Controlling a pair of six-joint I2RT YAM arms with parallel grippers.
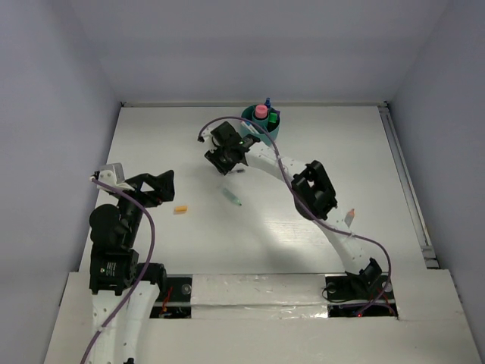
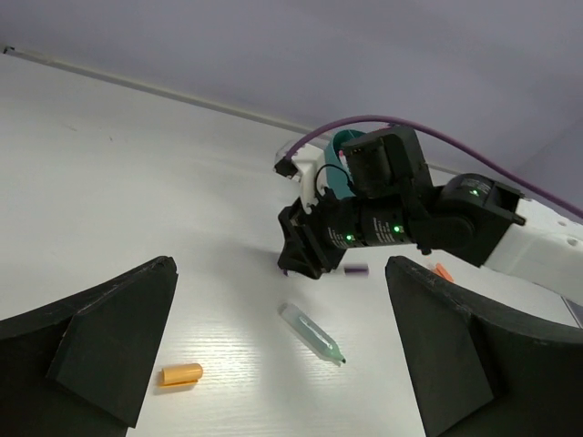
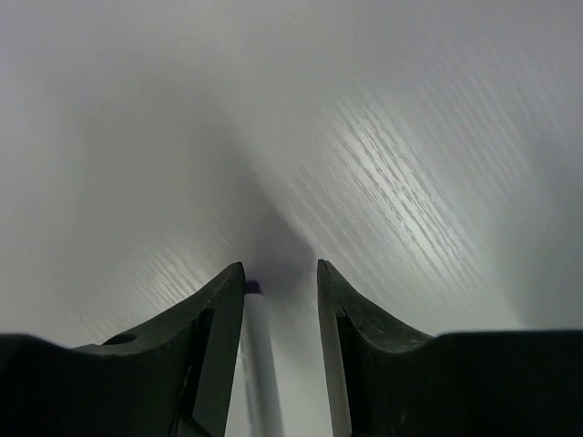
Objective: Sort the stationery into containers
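Observation:
My right gripper is low over the table, its fingers part open. A pale pen [image 3: 261,373] with a purple tip lies between its fingers, close to the left one and clear of the right one. In the top view the right gripper [image 1: 218,167] hides most of this pen; only a dark purple end [image 1: 238,171] shows. A teal marker [image 1: 231,196] and a short orange item [image 1: 180,209] lie on the table. My left gripper [image 1: 165,189] stands open and empty at the left. The teal holder [image 1: 260,139] at the back contains several stationery pieces.
An orange-tipped item [image 1: 349,218] lies to the right, beside the right arm [image 1: 318,189], which crosses the table's middle. Open table [image 1: 151,144] extends at the back left and the front centre.

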